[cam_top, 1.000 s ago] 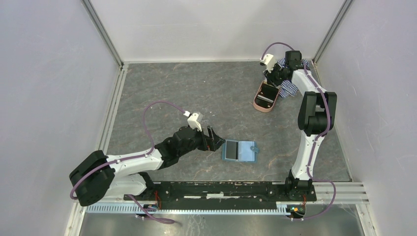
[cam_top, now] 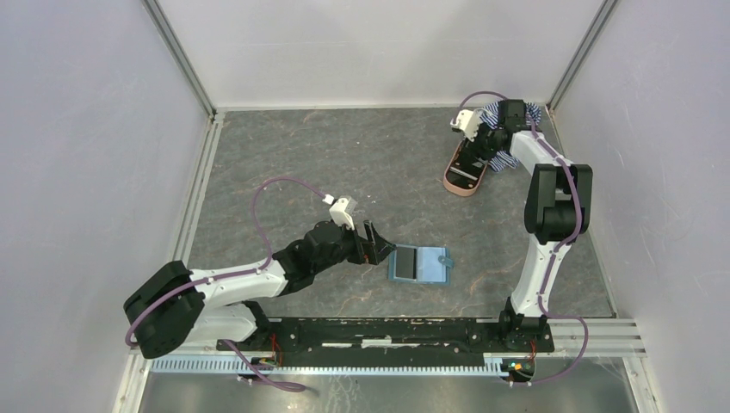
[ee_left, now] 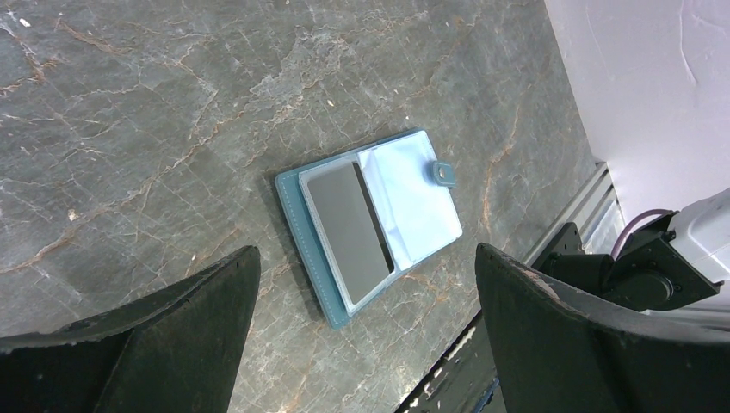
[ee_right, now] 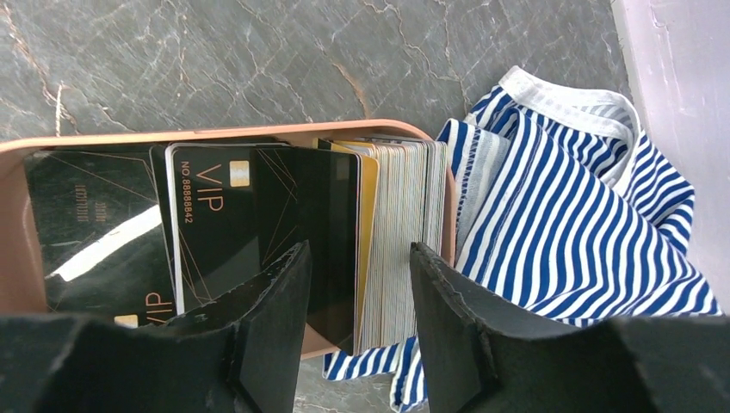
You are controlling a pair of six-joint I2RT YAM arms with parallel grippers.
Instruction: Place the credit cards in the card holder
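The blue card holder lies unfolded on the table, with a dark panel on one half and a clear-white panel on the other. Left of it in the top view, my left gripper hangs open and empty. In the right wrist view a pink tray holds black VIP cards, some leaning flat, and a packed row of cards with pale edges. My right gripper is open over the tray, its fingertips on either side of the row's front end in view. Contact with the cards cannot be made out.
A blue-and-white striped cloth lies crumpled against the tray's end, near the wall. The table is bare across its left and middle, between tray and card holder.
In the top view my right gripper has come down and slightly toward the table's front, over the tray. The left arm, tray and card holder look unmoved.
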